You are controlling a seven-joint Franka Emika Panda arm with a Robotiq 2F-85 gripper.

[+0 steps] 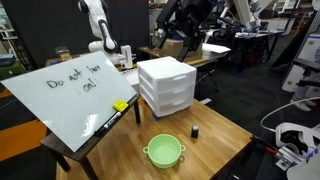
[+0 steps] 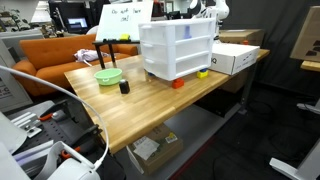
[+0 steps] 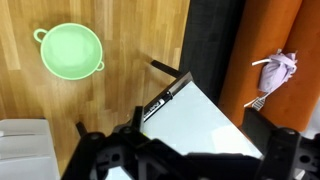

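High above the table, my gripper (image 1: 170,49) hangs near the white drawer unit (image 1: 167,85), its two fingers apart and nothing seen between them. In the wrist view its dark fingers (image 3: 258,128) stand wide over the whiteboard (image 3: 195,122). That tilted whiteboard (image 1: 75,98) bears handwriting reading roughly "Do not turn on!". A dark marker (image 3: 160,101) lies along its lower edge. On the same edge sits a small yellow block (image 1: 120,105). A green two-handled bowl (image 1: 164,151) rests on the wooden table, with a small black object (image 1: 195,132) to its right.
Beside the drawers in exterior view 2 are a red block (image 2: 177,84), a yellow block (image 2: 203,74) and a white box (image 2: 231,58). An orange sofa (image 2: 55,50) stands beyond the table. The table's front part (image 2: 140,108) is mostly clear.
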